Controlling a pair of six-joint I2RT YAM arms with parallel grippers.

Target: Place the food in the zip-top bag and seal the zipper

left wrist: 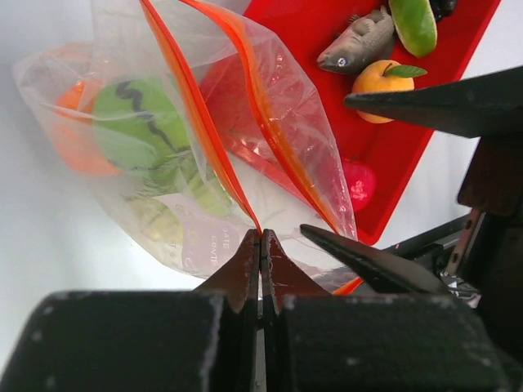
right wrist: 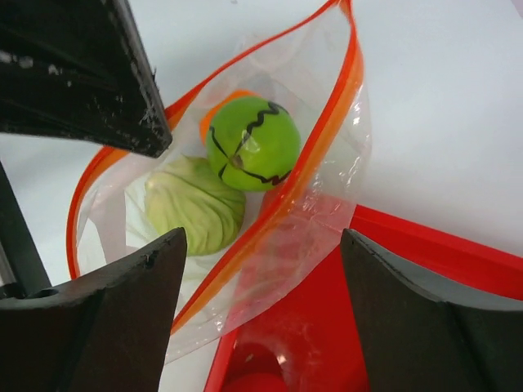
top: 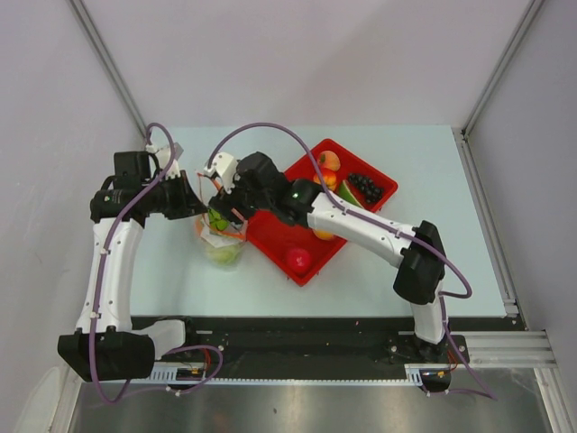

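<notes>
The clear zip bag (top: 216, 253) with orange zipper edges stands on the table, holding a green striped item (right wrist: 252, 143), a pale leafy item (right wrist: 194, 204) and something orange behind them. My left gripper is shut at the near end of one zipper edge, which runs to its fingertips; whether that edge is between them is unclear. My right gripper (top: 230, 207) is over the bag's opening, its fingers (right wrist: 98, 318) apart on either side of the bag's edge in the right wrist view, part open.
The red tray (top: 275, 239) beside the bag holds a peach (top: 329, 161), dark grapes (top: 365, 188), a fish (left wrist: 355, 45), a yellow fruit (left wrist: 372, 82) and a red item (top: 298, 260). The white table is clear at right and front.
</notes>
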